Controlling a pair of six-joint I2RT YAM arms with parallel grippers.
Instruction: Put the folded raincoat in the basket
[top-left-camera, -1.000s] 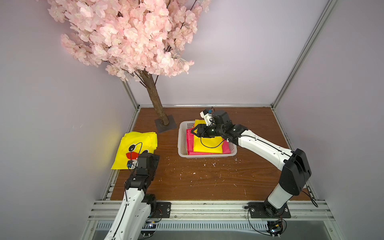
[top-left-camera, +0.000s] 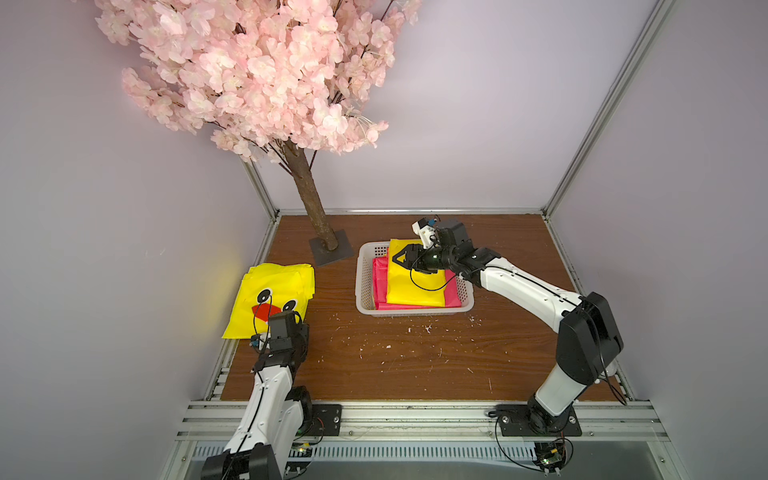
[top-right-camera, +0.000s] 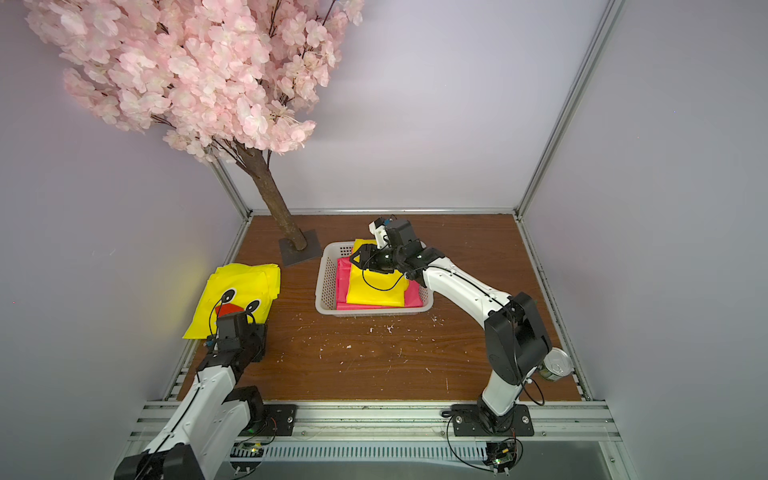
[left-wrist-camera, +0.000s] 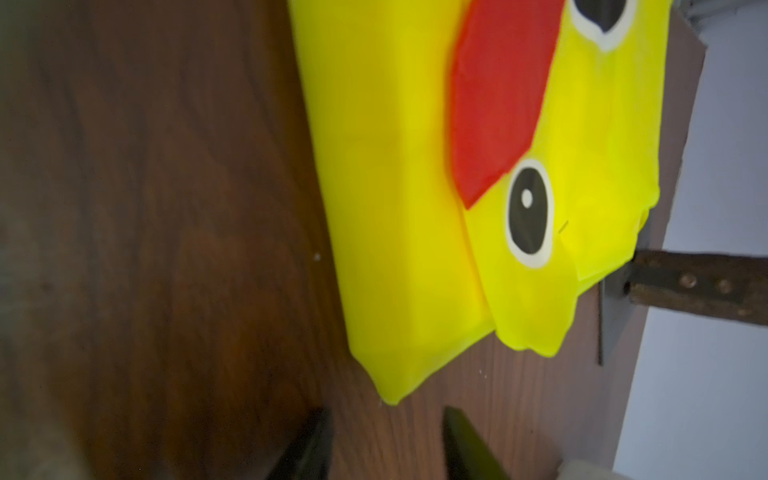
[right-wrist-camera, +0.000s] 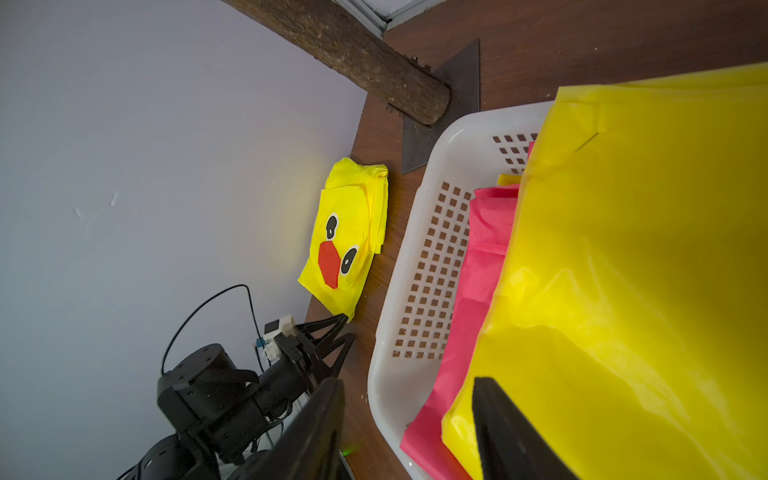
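Note:
A folded yellow raincoat with eyes and a red beak (top-left-camera: 260, 288) lies on the left of the table. Just at its front corner is my left gripper, part open with nothing between its fingers in the left wrist view. The white basket (top-left-camera: 362, 280) holds a pink folded item (right-wrist-camera: 456, 352) with a yellow folded one (right-wrist-camera: 632, 240) on top. My right gripper hangs over the basket's left part, fingers apart, nothing seen held.
The tree trunk (top-left-camera: 312, 192) stands on a dark plate (top-left-camera: 340, 248) behind the raincoat, left of the basket. The front middle of the table is clear apart from small scraps. Walls border the sides and back.
My left gripper has drawn slightly toward the front left, uncovering more of the raincoat's face. My right gripper has shifted slightly to the right over the basket.

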